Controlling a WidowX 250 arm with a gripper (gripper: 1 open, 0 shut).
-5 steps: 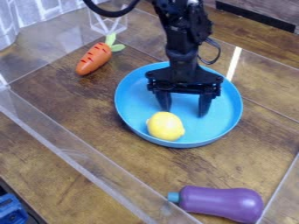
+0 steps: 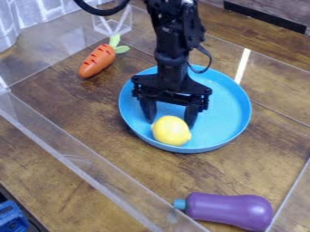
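Note:
A black robot gripper (image 2: 172, 101) reaches down from the top into a blue bowl (image 2: 227, 113). Its fingers stand on either side, just above and behind a yellow round object (image 2: 172, 132) in the lower part of the bowl. I cannot tell whether they touch it or how far apart they are closed.
An orange toy carrot (image 2: 97, 61) lies at the upper left of the wooden table (image 2: 67, 145). A purple toy eggplant (image 2: 227, 211) lies at the bottom right. A clear plastic edge runs diagonally along the lower left.
The gripper has moved left and lower in the view, toward the yellow object. The yellow object is about where it was.

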